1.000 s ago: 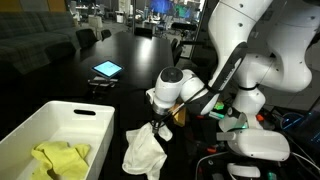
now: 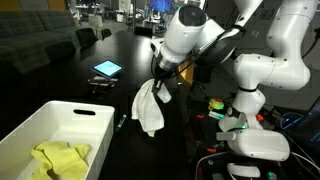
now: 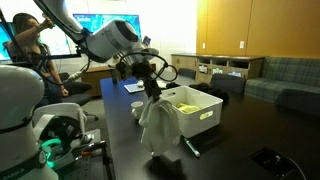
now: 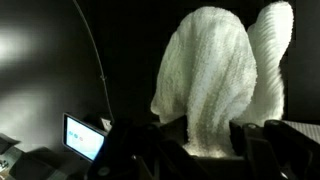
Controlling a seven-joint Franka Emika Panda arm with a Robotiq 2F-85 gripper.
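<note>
A white cloth point(image 2: 149, 110) hangs in loose folds from my gripper point(image 2: 161, 74), which is shut on its upper part above the black table. In exterior view 2 the cloth point(image 3: 160, 126) drapes below the gripper point(image 3: 153, 91), in front of the white box. The wrist view shows the cloth point(image 4: 208, 70) bunched between the dark fingers and spreading outward, covering much of the picture; the pinched spot itself is partly hidden by folds.
A white open box point(image 2: 72, 121) stands at the left with a yellow cloth point(image 2: 60, 160) inside. A pen-like object point(image 2: 121, 123) lies between box and cloth. A lit tablet point(image 2: 107, 68) sits farther back. Much of the dark table is bare.
The gripper has risen from near the table, lifting the white cloth with it. Cloth that lay spread on the table now hangs narrower and higher. The box and yellow cloth have stayed put.
</note>
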